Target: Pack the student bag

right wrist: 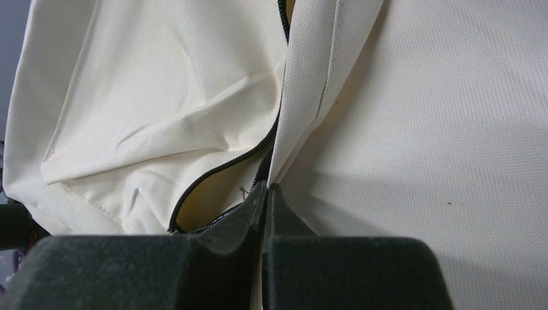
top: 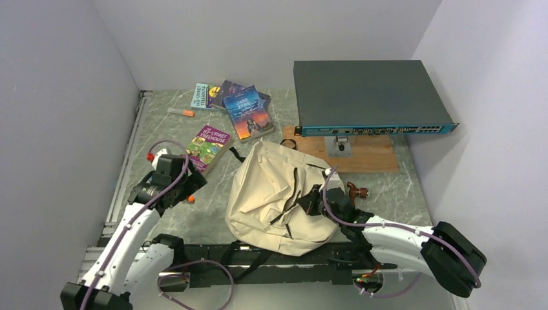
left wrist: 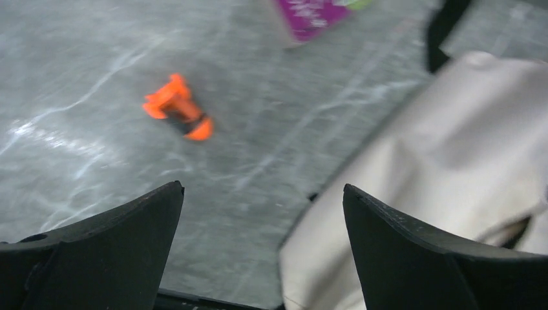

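The cream bag lies on the grey table, its black-zipped opening gaping. In the right wrist view, my right gripper is shut at the lower tip of a cloth flap, which narrows to a pinch between the fingertips. My left gripper stands open and empty above the table, left of the bag. Ahead of its fingers lies a small orange and black item. Beyond that is the purple book, partly behind the left gripper in the top view.
Several books, including a blue one, lie at the back. An orange-ended marker rests left of them. A large dark box overhangs a wooden board at the right. A brown object sits beside the right gripper.
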